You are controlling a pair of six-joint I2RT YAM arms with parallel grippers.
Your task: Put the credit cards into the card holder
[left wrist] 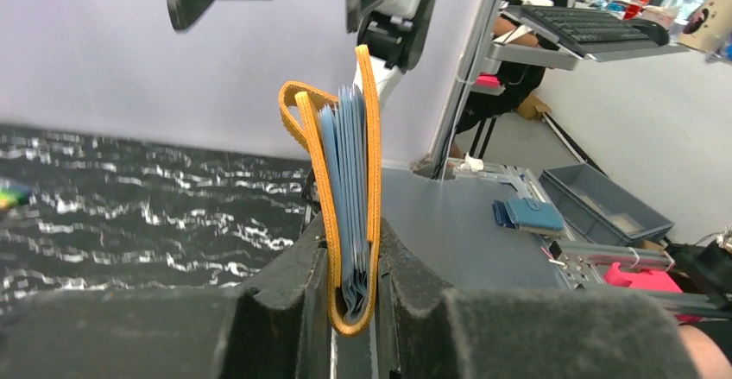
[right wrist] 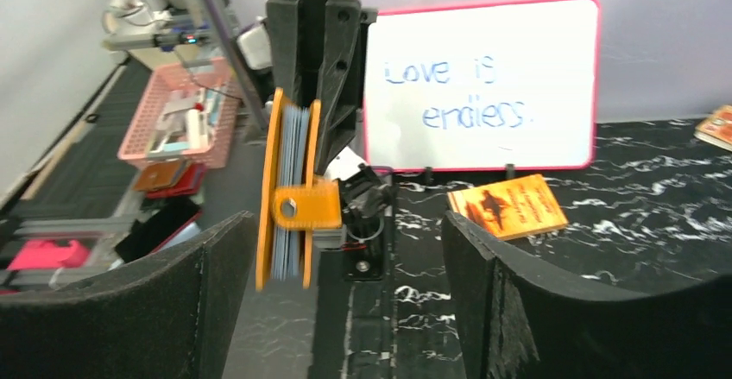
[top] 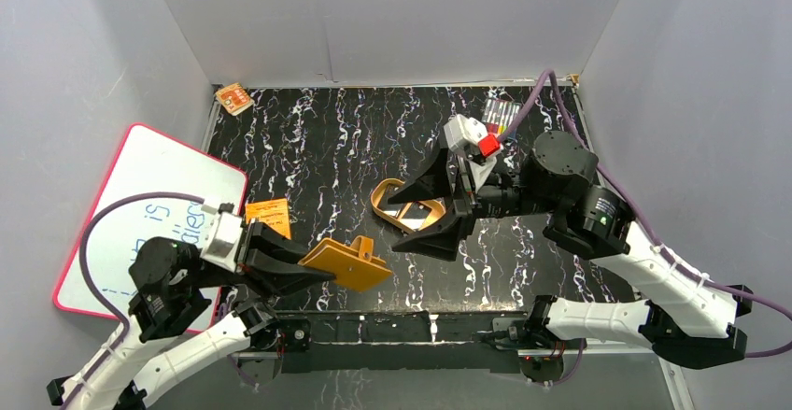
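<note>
The yellow card holder (top: 341, 262) is held by my left gripper (top: 297, 265), shut on it near the table's front left. In the left wrist view the holder (left wrist: 369, 180) stands upright with bluish-grey sleeves (left wrist: 343, 189) and a looped strap. The right wrist view shows its tab (right wrist: 306, 205) facing me. My right gripper (top: 425, 206) is open, to the right of and behind the holder, over an oval tan tray (top: 381, 203) with dark and light flat items in it, probably cards; its fingers partly cover the tray.
A whiteboard (top: 140, 195) stands at the left. An orange booklet (top: 266, 212) lies beside it, another small item (top: 233, 99) at the back left. Markers (top: 500, 111) lie at the back right. The table's middle back is clear.
</note>
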